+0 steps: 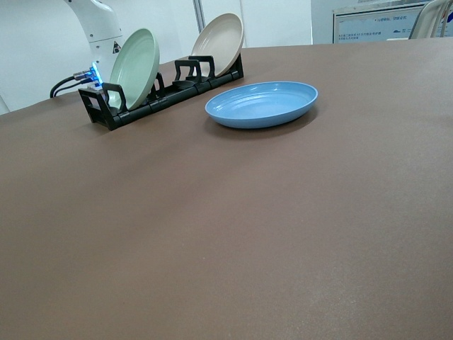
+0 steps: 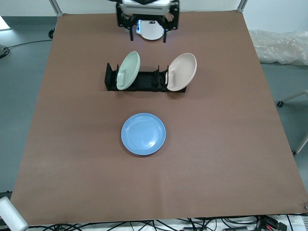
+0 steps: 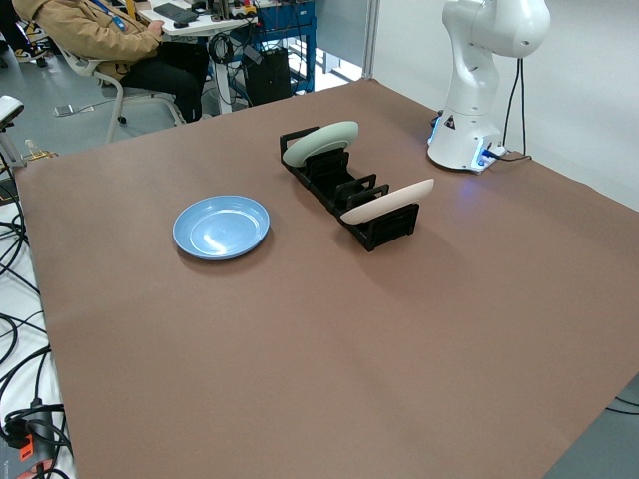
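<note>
My gripper (image 2: 147, 36) hangs at the top edge of the left view, above and behind a black plate rack (image 2: 151, 82); whether its fingers are open or shut is unclear. The rack holds a pale green plate (image 2: 128, 70) at one end and a cream plate (image 2: 181, 72) at the other, both tilted up, seen also in the top view. A blue plate (image 2: 143, 134) lies flat on the brown table (image 2: 207, 163), in front of the rack and apart from it.
The white arm base (image 3: 459, 140) stands at the back edge with cables beside it. Cables (image 2: 154, 225) run along the front edge. The table around the rack and blue plate is clear. A seated person (image 3: 120, 50) is beyond the table.
</note>
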